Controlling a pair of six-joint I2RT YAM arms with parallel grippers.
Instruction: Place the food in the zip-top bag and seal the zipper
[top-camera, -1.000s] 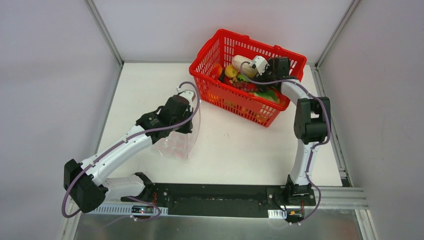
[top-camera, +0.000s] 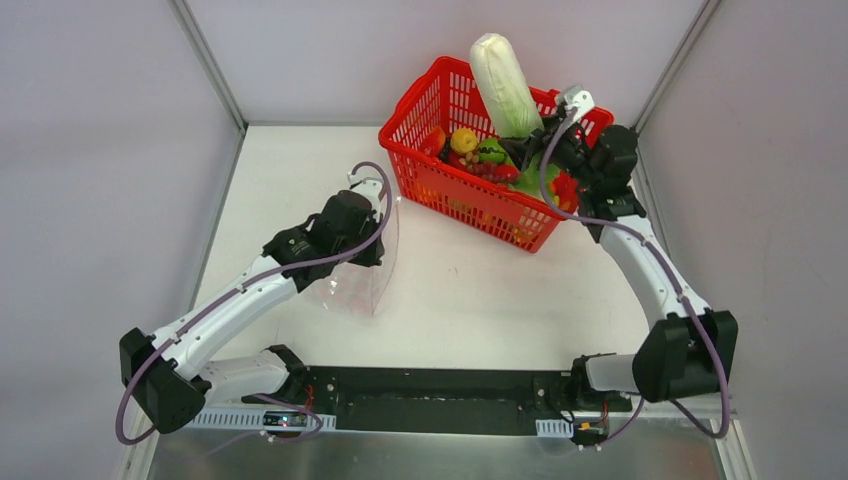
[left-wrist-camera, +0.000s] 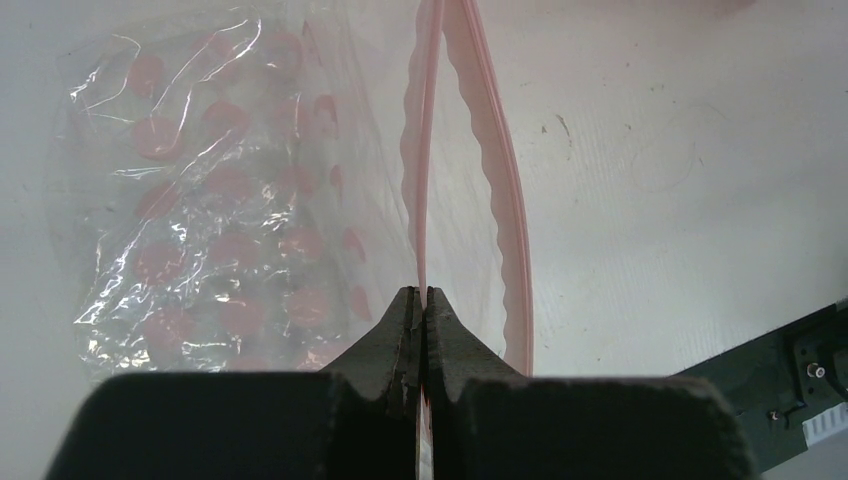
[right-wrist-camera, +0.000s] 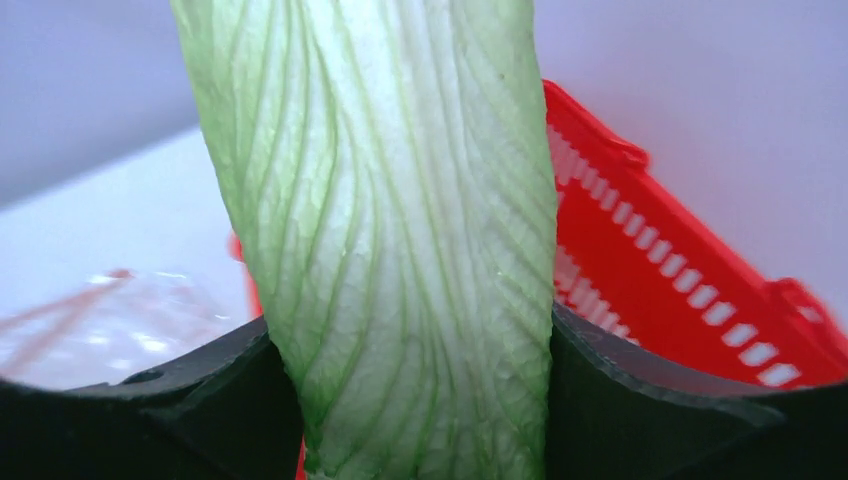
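A clear zip top bag (left-wrist-camera: 230, 200) with pink dots and pink zipper edges lies on the table; my left gripper is shut on one edge at the zipper. In the top view that gripper is largely hidden under its wrist. My right gripper is shut on a long pale green napa cabbage (top-camera: 500, 75), which is raised above the red basket (top-camera: 450, 200) and fills the middle of the right wrist view.
The basket at the back right holds mixed toy-like food: a yellow fruit (top-camera: 463, 141), grapes, red pieces and leafy greens. The table (top-camera: 470, 300) is bare in front of it and left of the bag.
My right gripper has lifted the cabbage up out of the basket, and its arm has swung up and toward the right. The left arm has barely moved.
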